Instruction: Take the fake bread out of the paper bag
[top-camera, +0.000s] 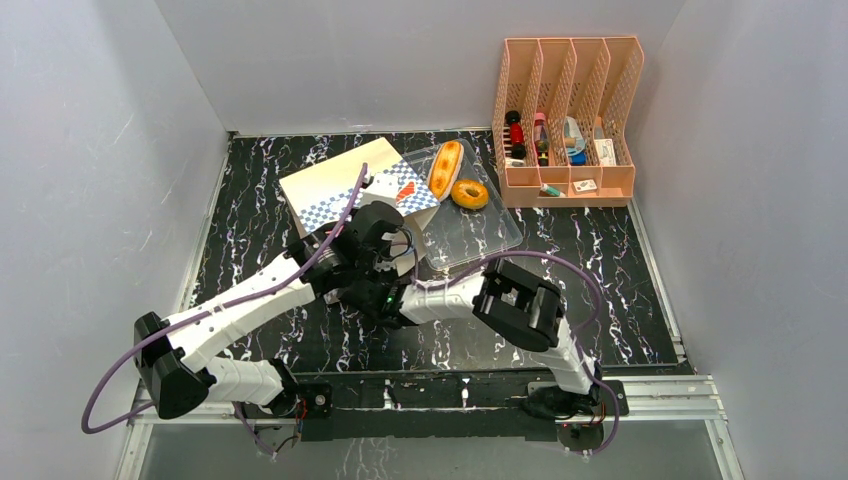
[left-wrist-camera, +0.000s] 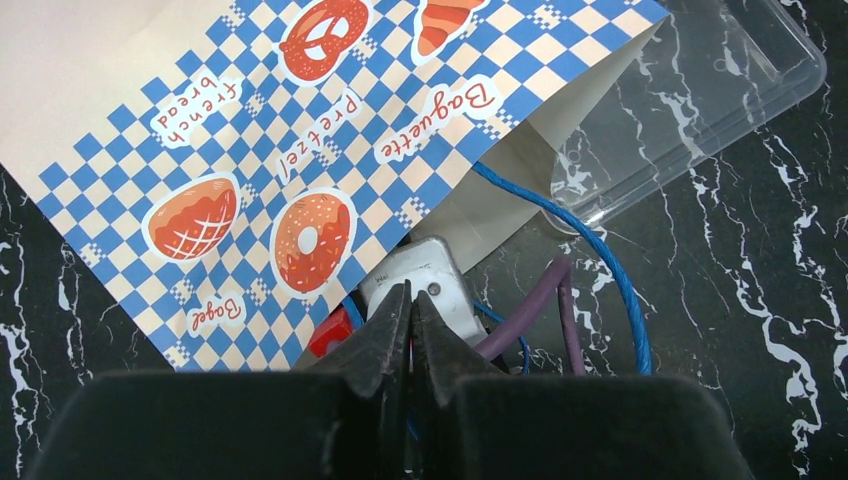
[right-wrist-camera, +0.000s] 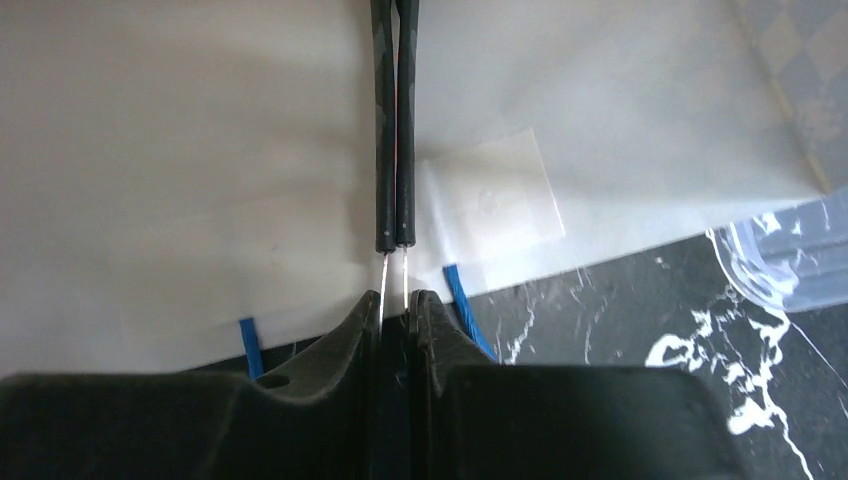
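Note:
The paper bag (top-camera: 345, 185) lies on the table, its blue-and-white checked part (left-wrist-camera: 250, 200) and open mouth toward the front right. A fake baguette (top-camera: 446, 168) and a fake bagel (top-camera: 469, 194) sit on the clear tray (top-camera: 480, 240) beside it. My left gripper is shut above the bag's mouth, nothing showing between its fingers. My right gripper reaches in at the mouth; the long dark-tipped tongs it holds (right-wrist-camera: 385, 170) lie close together against pale paper. They run to the top edge of the right wrist view, and no bread shows between them. The bag's inside is mostly hidden.
A pink divided organizer (top-camera: 570, 185) with small items stands at the back right. Both arms cross close together in front of the bag, with purple and blue cables (left-wrist-camera: 610, 255) looping there. The table's right side is otherwise clear.

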